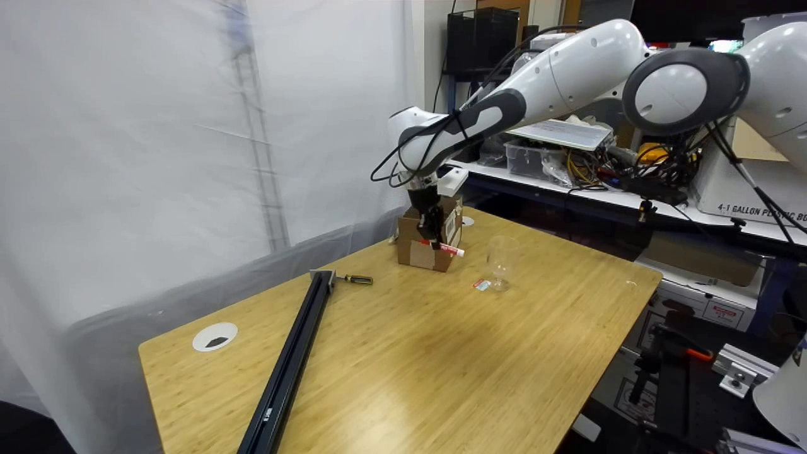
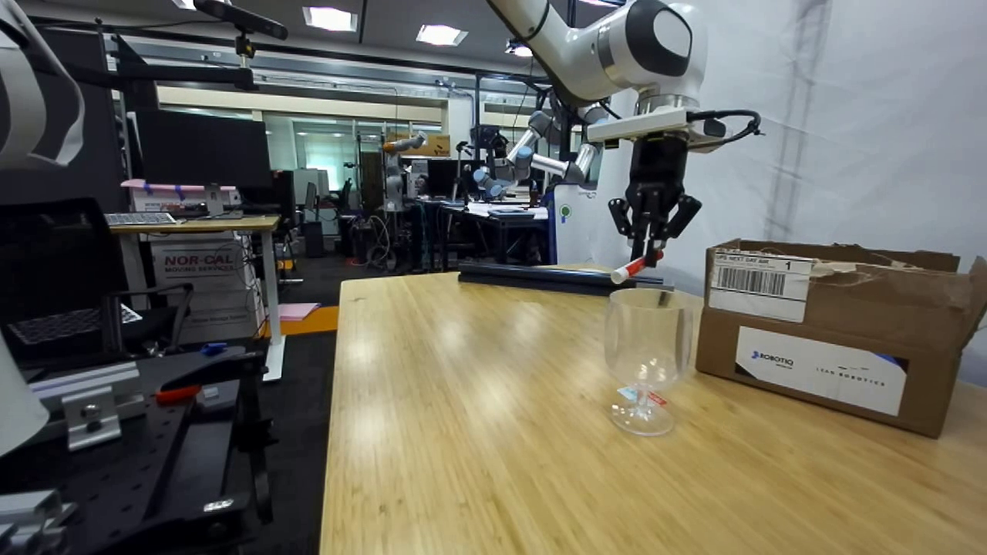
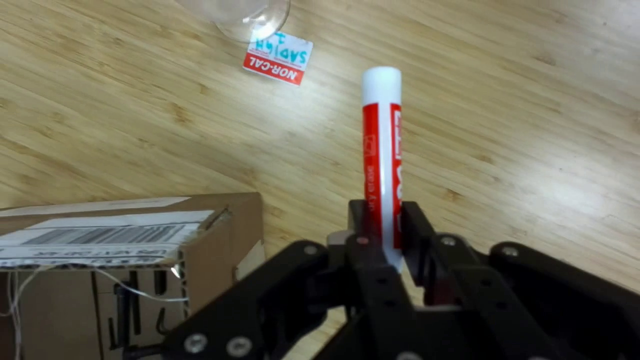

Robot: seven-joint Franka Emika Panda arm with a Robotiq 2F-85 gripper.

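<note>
A red and white dry-erase marker (image 3: 382,138) is pinched between the fingers of my gripper, which is shut on it. Its white end points away from the fingers in the wrist view. In exterior view 2 the marker (image 2: 635,267) hangs well above the table, and the gripper (image 2: 648,250) points downward. Seen in exterior view 1, the gripper (image 1: 432,241) with the marker (image 1: 451,250) appears in front of the cardboard box. A clear stemmed glass (image 2: 649,347) stands upright on the table, empty, apart from the marker.
The open cardboard box (image 2: 819,319) stands beside the glass. A red and white label (image 3: 278,57) lies near the glass's base. Farther off are a black rail (image 1: 291,355) and a screwdriver (image 1: 357,279). Much of the table (image 1: 469,363) is clear.
</note>
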